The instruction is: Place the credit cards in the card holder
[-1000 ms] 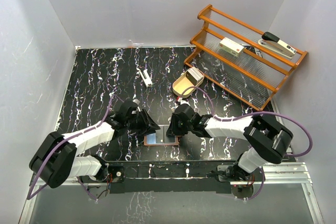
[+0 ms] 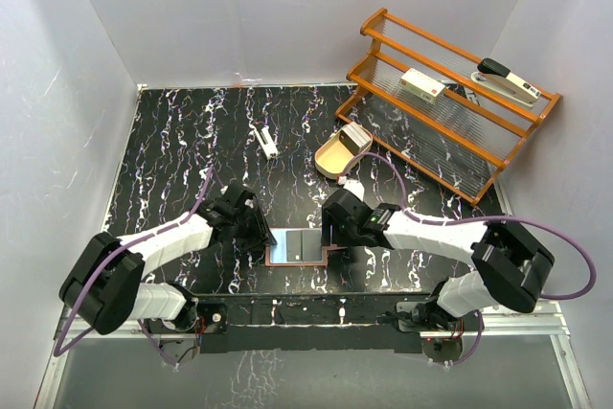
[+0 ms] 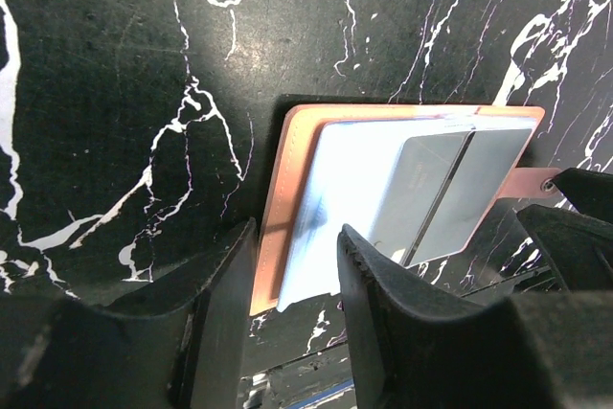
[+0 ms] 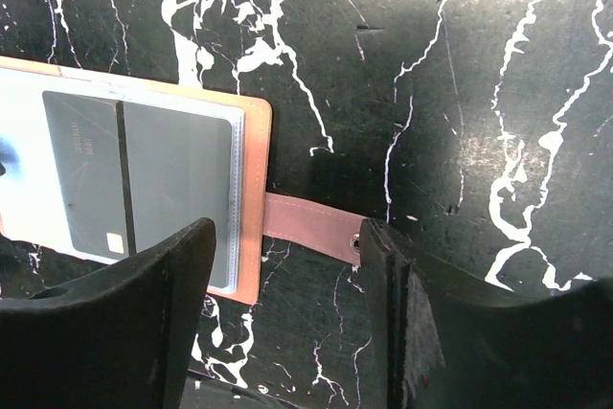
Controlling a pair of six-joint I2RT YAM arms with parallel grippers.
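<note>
The card holder (image 2: pixel 297 247) lies flat near the table's front edge, pinkish-orange around its border. Inside it are a pale blue-white section (image 3: pixel 341 200) on the left and two dark grey card-like faces (image 4: pixel 182 174) side by side. My left gripper is part open, with the holder's left border between its fingers. At the other end, my right gripper stands open above the holder's strap (image 4: pixel 311 224), one finger on each side of part of it. Whether the left fingers touch the border, I cannot tell.
Behind the holder, a yellow tray (image 2: pixel 329 157) carries a small box (image 2: pixel 355 138). A white object (image 2: pixel 266 144) lies at the back left. The wooden rack (image 2: pixel 436 107) occupies the back right, holding a box and a stapler. The left back area is bare except for the white object.
Both grippers were over the holder's middle and have drawn apart, the left to its left border, the right to the strap. The holder has shifted slightly right.
</note>
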